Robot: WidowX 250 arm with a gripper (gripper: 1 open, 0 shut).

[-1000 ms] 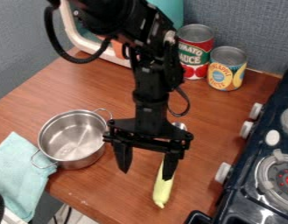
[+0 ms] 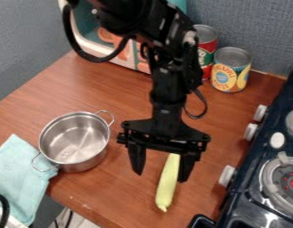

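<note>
My black gripper (image 2: 162, 159) hangs over the wooden counter with its fingers spread apart, open, one on either side of the upper end of a pale yellow corn-like object (image 2: 166, 185). That object lies lengthwise on the counter; its far end is hidden under the gripper body. A steel pot (image 2: 75, 144) with two handles stands to the left of the gripper.
A stove (image 2: 277, 169) with knobs fills the right edge. Two cans, red (image 2: 206, 46) and yellow (image 2: 230, 71), stand at the back right. A light blue cloth (image 2: 20, 169) lies at the lower left. The counter's middle left is occupied by the steel pot.
The gripper has shifted slightly to the right over the last second, now straddling the yellow object's upper end. The other objects look unmoved.
</note>
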